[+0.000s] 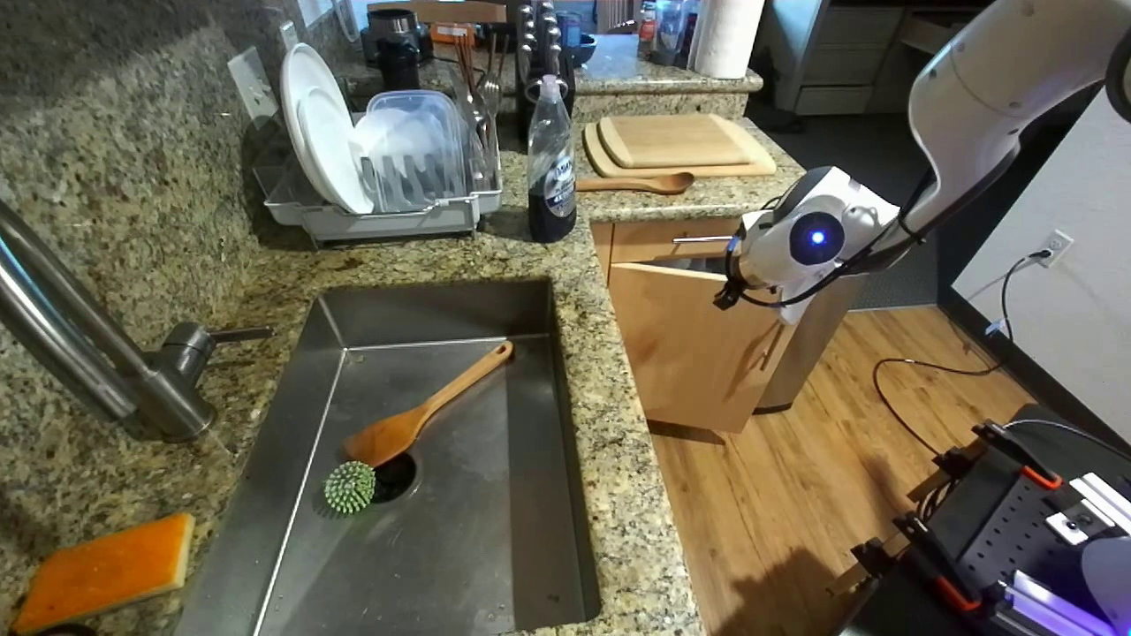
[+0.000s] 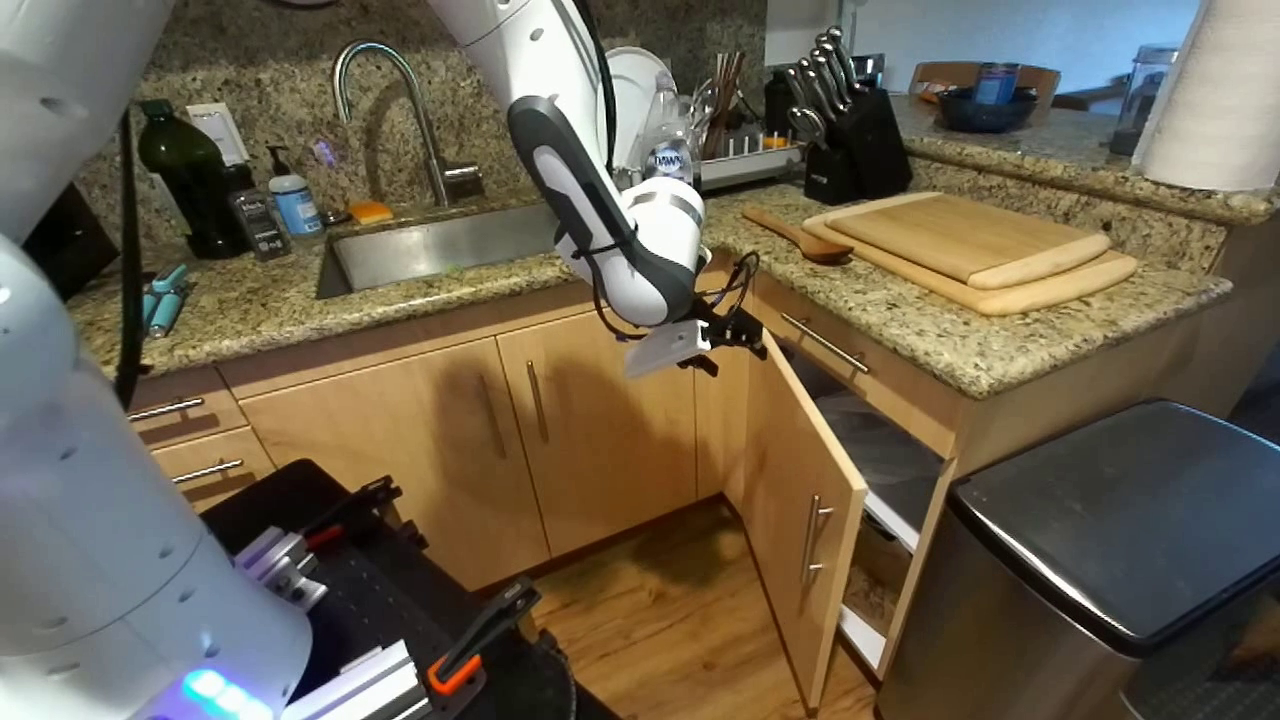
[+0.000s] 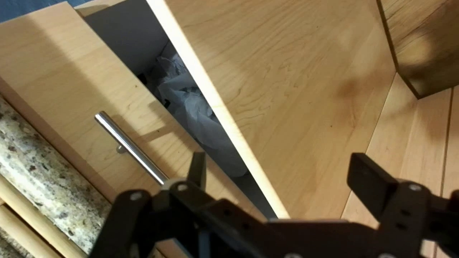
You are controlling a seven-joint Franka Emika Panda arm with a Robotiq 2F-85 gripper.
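A light wood cabinet door (image 2: 792,504) with a metal bar handle (image 2: 812,540) stands partly open under the counter's right-hand leg. Its pale top edge (image 3: 215,101) crosses the wrist view diagonally. Through the narrow gap a crumpled translucent bag (image 3: 195,111) is visible inside the cabinet. Black and two-fingered, my gripper is open and empty, above the door on the side facing the sink cabinets. In the first exterior view the gripper (image 1: 729,296) is small beside the door (image 1: 679,344). Whether a finger touches the door cannot be made out.
A drawer with a bar handle (image 3: 131,146) sits above the opening, close to one finger. The granite counter (image 2: 912,318) overhangs it, carrying cutting boards (image 2: 978,246) and a wooden spoon (image 2: 798,236). A trash can (image 2: 1128,516) stands right of the cabinet.
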